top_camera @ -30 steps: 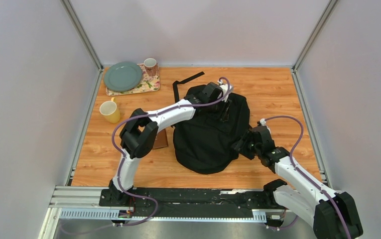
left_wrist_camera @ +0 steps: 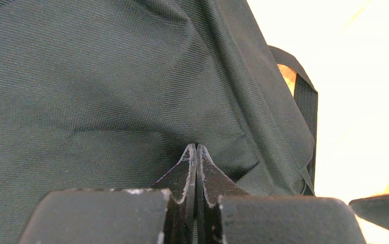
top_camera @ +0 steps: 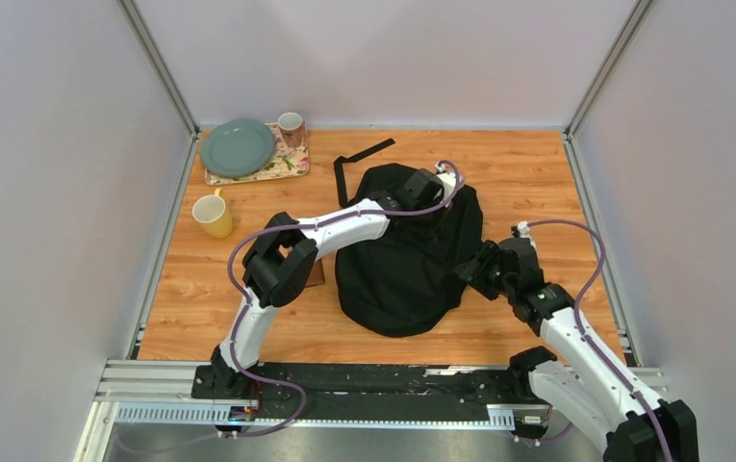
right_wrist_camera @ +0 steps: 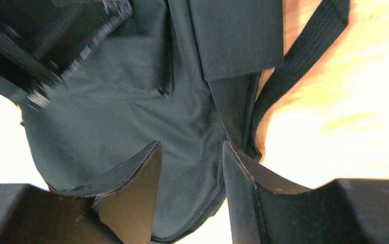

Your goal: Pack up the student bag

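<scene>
The black fabric bag [top_camera: 397,289] lies on the middle of the wooden table, a strap [top_camera: 368,152] trailing toward the back left. My left gripper is shut low on the bag's upper part, its tips at the creased fabric; whether any cloth is between them I cannot tell. My right gripper stands open over the bag's right side, with fabric visible below and between its fingers. The left gripper's dark body shows at the upper left of the right wrist view.
A floral tray [top_camera: 287,168] with a teal plate [top_camera: 237,146] and a cup [top_camera: 291,131] sits at back left. A yellow mug [top_camera: 214,217] stands at left. A brown object [top_camera: 314,274] lies partly under the left arm. The table's right side is clear.
My left arm has moved slightly right and toward the front over the bag. My right arm has pulled slightly back and to the right.
</scene>
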